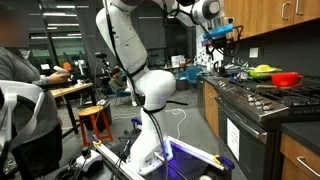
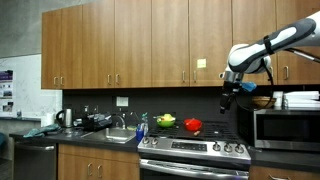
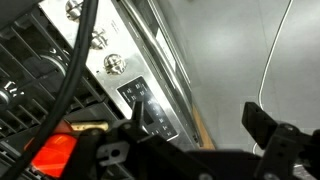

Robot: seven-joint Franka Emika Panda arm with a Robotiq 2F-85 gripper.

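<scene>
High over the front of the stove hangs my gripper, pointing down. In the wrist view its two dark fingers (image 3: 262, 122) stand far apart, with nothing between them; stove front and grey floor show below. A red pot (image 2: 193, 125) sits on the stovetop, lower than the gripper and towards the back. Part of that red pot (image 3: 55, 155) also shows at the lower left of the wrist view. The stove (image 1: 262, 110) has a row of knobs (image 3: 115, 64) and a dark display (image 3: 148, 108) along its front panel.
On the stove, a green bowl with yellow things (image 2: 167, 120) stands next to the red pot. A microwave (image 2: 285, 125) is to the stove's right in exterior view 2. Upper cabinets (image 2: 155, 45) overhang the counter. Open floor (image 1: 190, 125) lies before the stove.
</scene>
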